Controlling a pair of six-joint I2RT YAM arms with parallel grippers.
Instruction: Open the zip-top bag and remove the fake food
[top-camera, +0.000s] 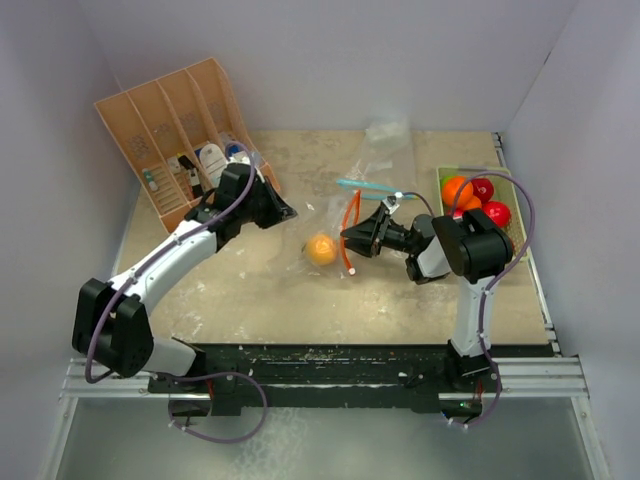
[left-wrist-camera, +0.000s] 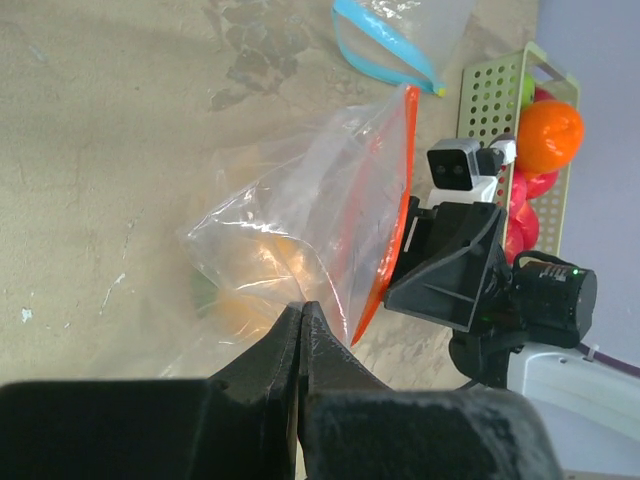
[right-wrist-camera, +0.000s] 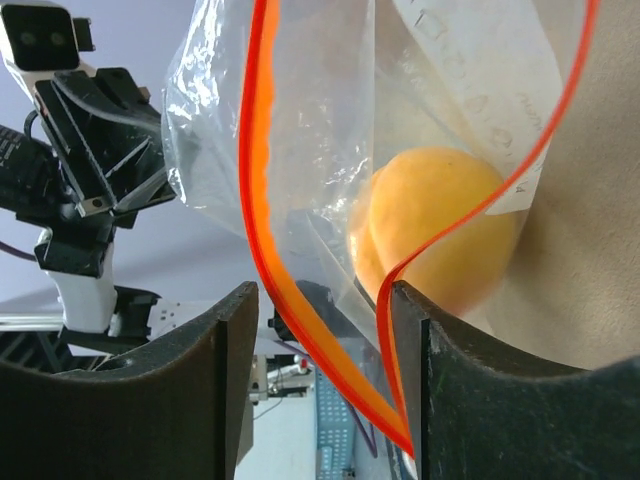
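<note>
A clear zip bag (left-wrist-camera: 270, 230) with an orange zip strip (top-camera: 354, 225) holds yellow-orange fake food (top-camera: 321, 249) (right-wrist-camera: 445, 230). Its mouth gapes in the right wrist view. My right gripper (top-camera: 350, 241) is at the orange strip, its fingers open either side of part of it. My left gripper (top-camera: 286, 214) is shut, left of and above the bag, with nothing seen between its fingertips.
A green basket (top-camera: 450, 178) of fake fruit stands at the right. Another bag with a blue zip (left-wrist-camera: 390, 50) lies behind. A wooden compartment rack (top-camera: 150, 110) is at the back left. The front table is clear.
</note>
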